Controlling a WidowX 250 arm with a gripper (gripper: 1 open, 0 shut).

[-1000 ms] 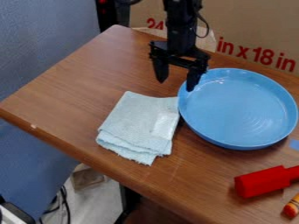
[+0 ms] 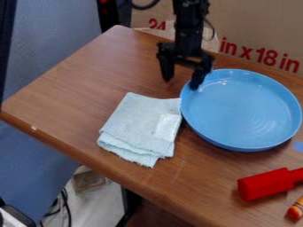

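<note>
The black gripper (image 2: 180, 78) hangs over the back middle of the wooden table, its two fingers spread apart at the upper left rim of a blue plate (image 2: 242, 110), with nothing visible between them. A folded light cloth (image 2: 138, 129) lies to the left of the plate.
A red object (image 2: 265, 184) and a small orange-red item (image 2: 296, 209) lie at the front right. A cardboard box (image 2: 258, 31) stands behind the table (image 2: 83, 93), whose left part is bare. The table's edge drops away along the front left.
The gripper has shifted slightly, staying near the plate's upper left rim. The objects on the table have not moved.
</note>
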